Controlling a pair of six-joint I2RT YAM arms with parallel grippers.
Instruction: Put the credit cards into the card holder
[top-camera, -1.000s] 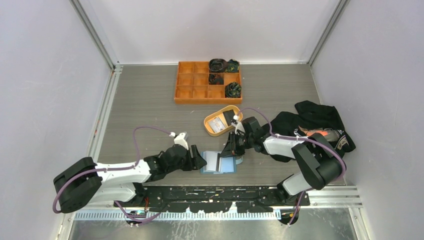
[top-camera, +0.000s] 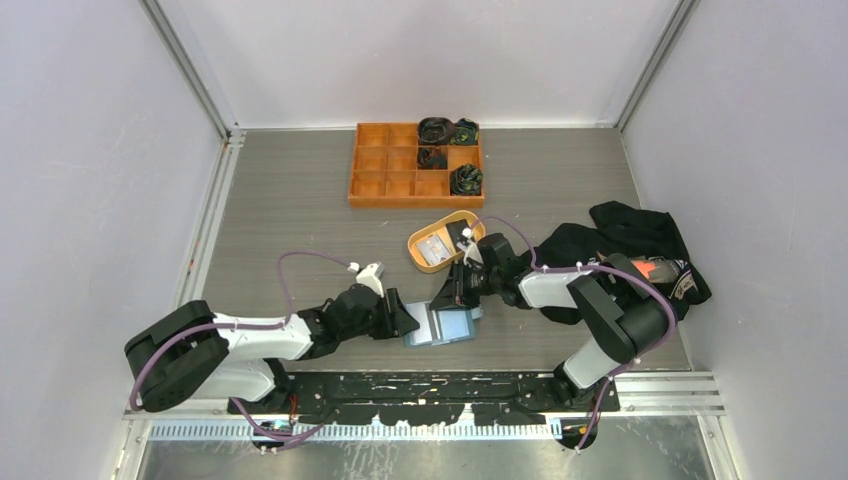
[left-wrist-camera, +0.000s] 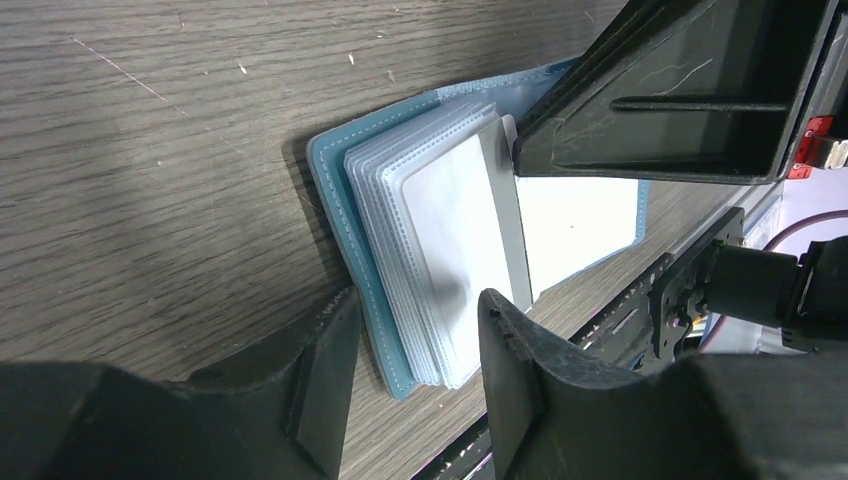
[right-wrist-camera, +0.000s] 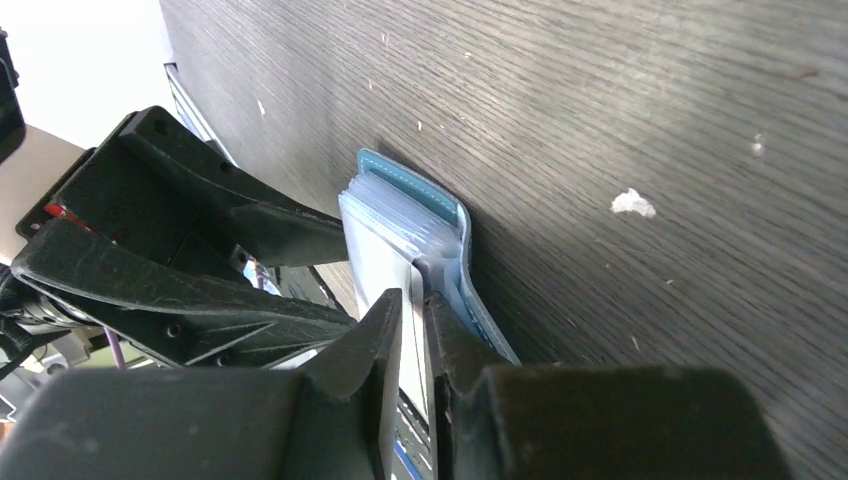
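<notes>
Beneath both grippers the blue-edged card holder (top-camera: 455, 327) lies spread on the table, its clear sleeves (left-wrist-camera: 400, 230) fanned in a stack. Across the sleeves in the left wrist view runs a grey strip (left-wrist-camera: 507, 215), perhaps a card edge. My left gripper is open, its fingers on either side of the stack's near end. The right gripper is over the holder's middle, its fingertips close together with a thin white edge in the narrow gap; whether they grip it is unclear. White cards (top-camera: 434, 249) lie in the yellow tray (top-camera: 414, 250).
Behind the yellow tray stands an orange compartment box (top-camera: 368, 160) with dark rolled items in some compartments. A black cloth bag (top-camera: 640, 230) lies to the right. The table's left side is clear.
My left gripper has moved right, up to the holder. The right gripper has shifted slightly left. The holder, square to the table before, now sits a little turned and shifted right.
</notes>
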